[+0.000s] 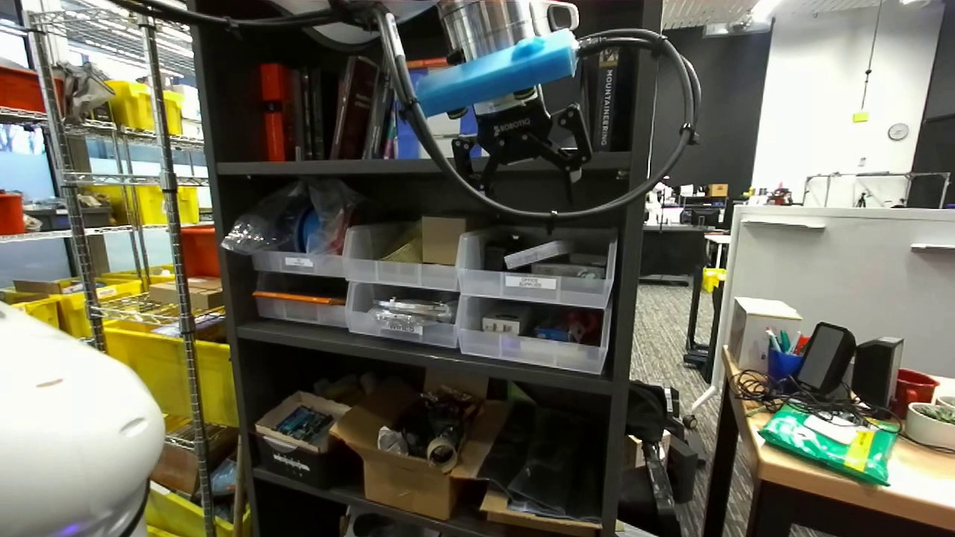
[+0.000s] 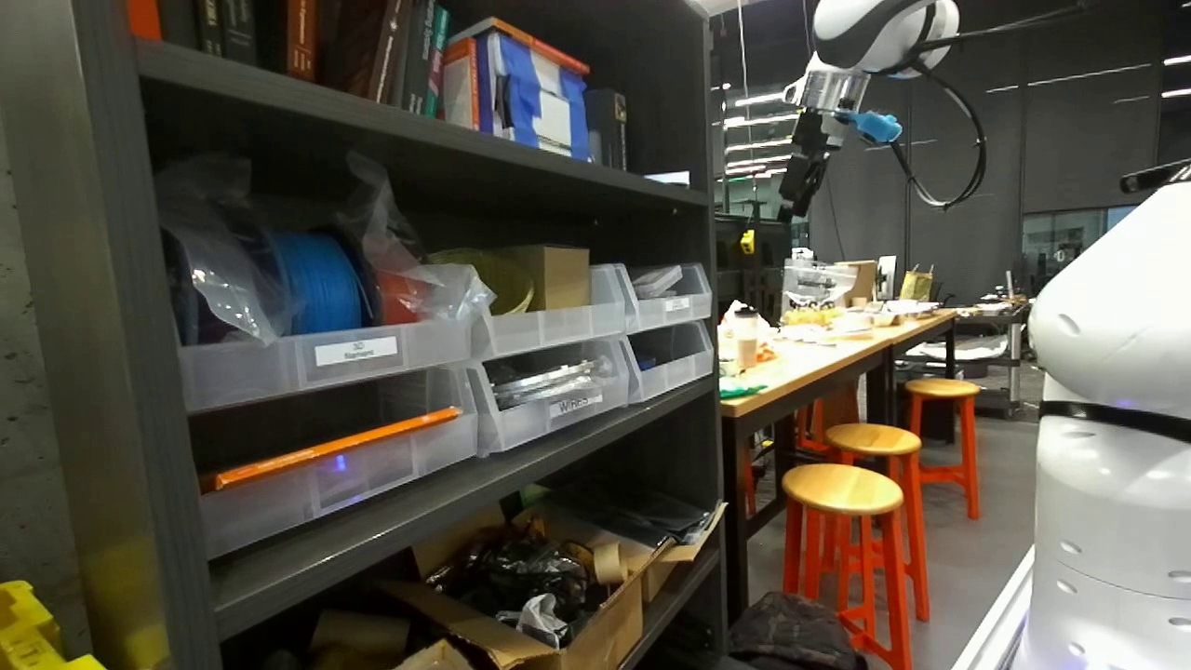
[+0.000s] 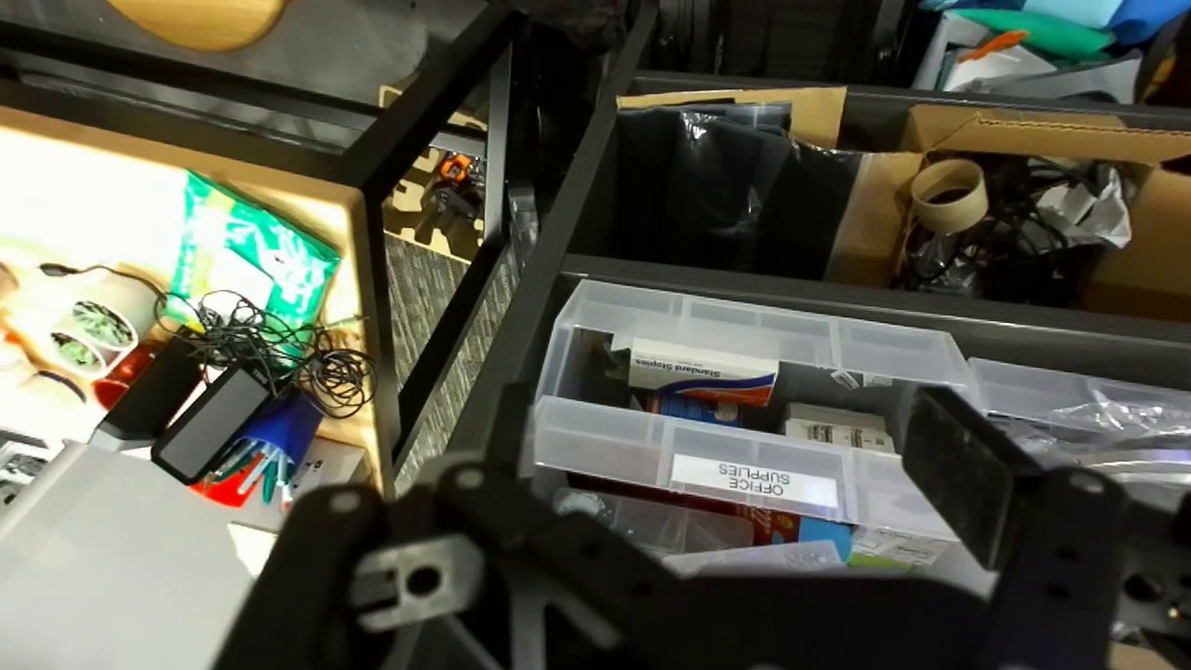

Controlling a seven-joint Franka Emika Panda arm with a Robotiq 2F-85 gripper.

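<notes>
My gripper hangs in front of the dark shelf unit, near the height of the shelf board under the books. Its fingers stand open with nothing between them, and a finger pad shows at the right in the wrist view. Below it are two stacked clear bins on the middle shelf. The upper bin carries an office supplies label and has small boxes inside. In the lower bin lie a white box and red and blue items. From the side, the gripper appears well out from the shelf's front edge.
More clear bins hold wires and bagged filament spools. Cardboard boxes fill the bottom shelf. A desk with speakers and a green packet stands at right. The arm's cable loops around the gripper.
</notes>
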